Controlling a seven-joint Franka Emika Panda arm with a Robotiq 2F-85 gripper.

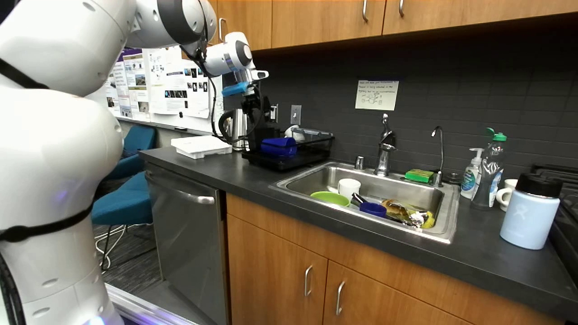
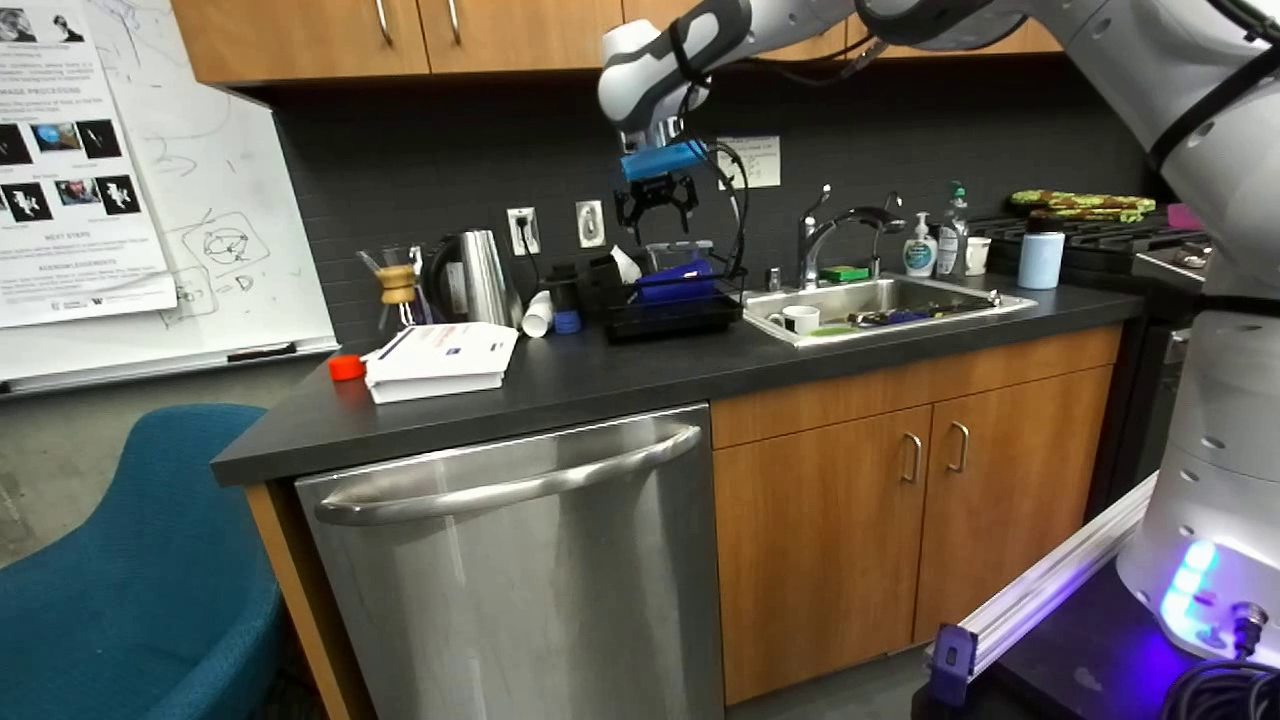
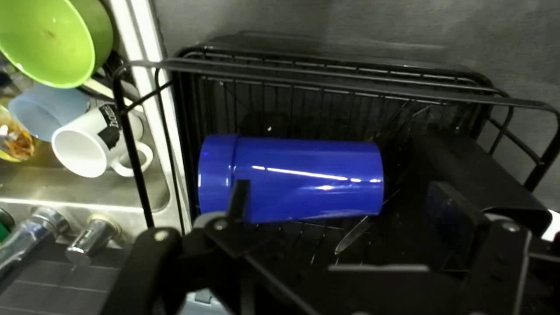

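A glossy blue cylindrical container [image 3: 299, 173] lies on its side in the black wire dish rack [image 3: 336, 94], and its blue shape [image 1: 279, 146] also shows in exterior view 1. Above the rack hangs my gripper [image 2: 657, 222], fingers pointing down and spread apart. In the wrist view one dark finger [image 3: 239, 199] overlaps the container's lower edge, while the other finger [image 3: 451, 215] stands well off to the right. Nothing is held between them. How far the fingertips are above the container is hard to judge.
Left of the rack stand a steel kettle [image 2: 482, 276] and a white box [image 2: 438, 360]. On its right, the sink [image 1: 449, 216] holds a white mug [image 1: 349, 187], a green bowl [image 1: 330, 198] and other dishes. A knife [image 3: 351, 234] lies in the rack. Upper cabinets [image 2: 528, 36] overhang the counter.
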